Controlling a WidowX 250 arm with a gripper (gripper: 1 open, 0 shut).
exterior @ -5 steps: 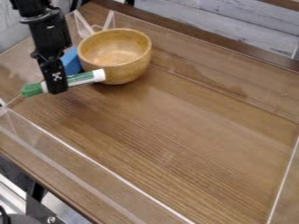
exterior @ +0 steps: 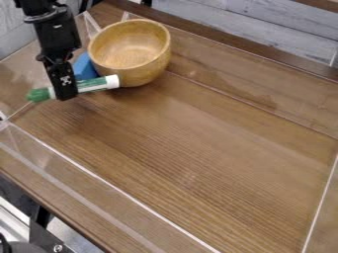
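The black gripper (exterior: 63, 79) is at the upper left, shut on a green and white cylindrical object (exterior: 95, 84), which it holds near the tabletop at a slight slant. A blue object (exterior: 83, 66) sits just behind it, partly hidden. A wooden bowl (exterior: 130, 42) stands to the right of the gripper, near the far edge.
The wooden table (exterior: 199, 158) is bare across the middle, right and front. Its left edge runs close beside the gripper, with a white border along it.
The gripper and the green and white object have shifted very slightly upward in the view. The bowl has moved slightly upward in the view too.
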